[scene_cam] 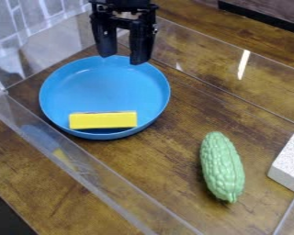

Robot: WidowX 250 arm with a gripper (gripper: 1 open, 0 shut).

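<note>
The black gripper [122, 48] hangs over the back rim of a round blue plate [88, 87], its two fingers pointing down and spread apart with nothing seen between them. On the front part of the plate lies a yellow block [103, 119]. A green bitter melon [222, 166] lies on the wooden table to the right front of the plate.
A white block [290, 162] sits at the right edge. Clear walls [63, 172] border the area at the front left. The wooden table [217, 101] is bare at the right back and in the middle.
</note>
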